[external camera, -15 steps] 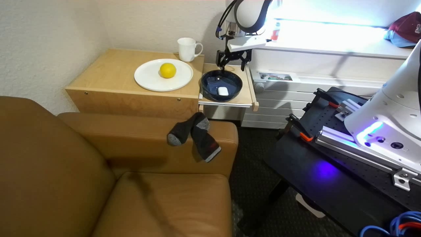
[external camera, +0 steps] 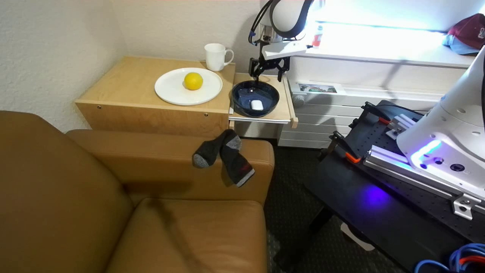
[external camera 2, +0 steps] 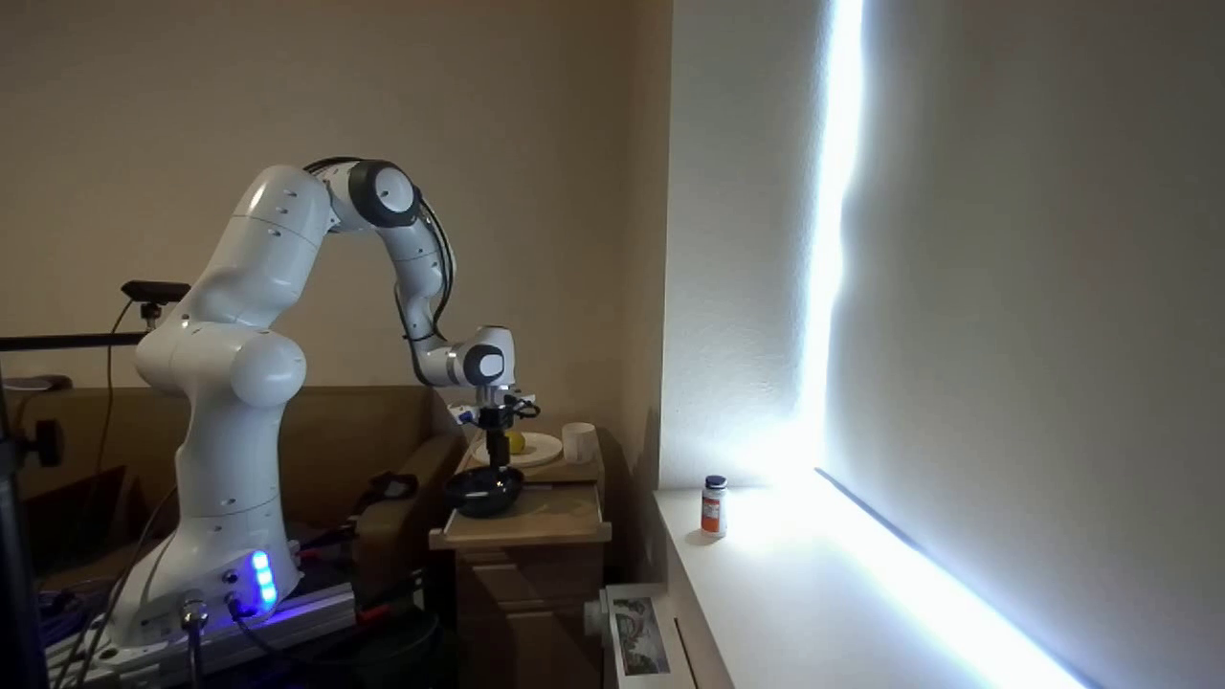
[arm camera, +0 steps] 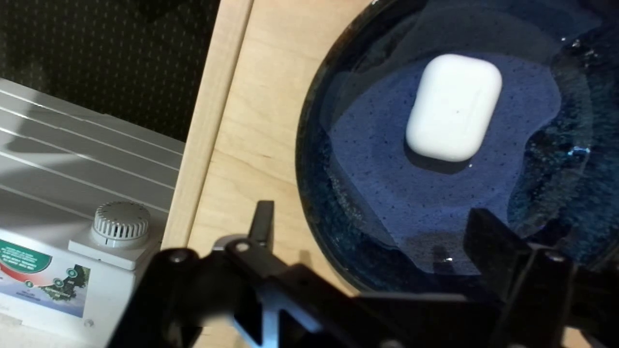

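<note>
A dark blue glazed bowl point(external camera: 239, 108) stands on the pulled-out wooden tray point(external camera: 283, 102). Inside it lies a white rounded case point(arm camera: 454, 108), flat on the bowl's bottom. My gripper point(external camera: 268, 79) points down at the bowl's back rim, its fingers open and empty. In the wrist view, one black finger point(arm camera: 262, 223) is over bare wood outside the rim, while the other finger point(arm camera: 493, 246) appears over the bowl's inside. Whether either touches the bowl cannot be told. The white case is apart from both fingers.
On the adjoining cabinet top are a white plate point(external camera: 170, 93) with a yellow ball-like fruit point(external camera: 193, 81) and a white mug point(external camera: 215, 57). Dark socks point(external camera: 235, 161) drape over the brown sofa arm point(external camera: 150, 148). A radiator point(external camera: 313, 120) and windowsill point(external camera 2: 781, 597) with a small bottle point(external camera 2: 713, 509) flank the tray.
</note>
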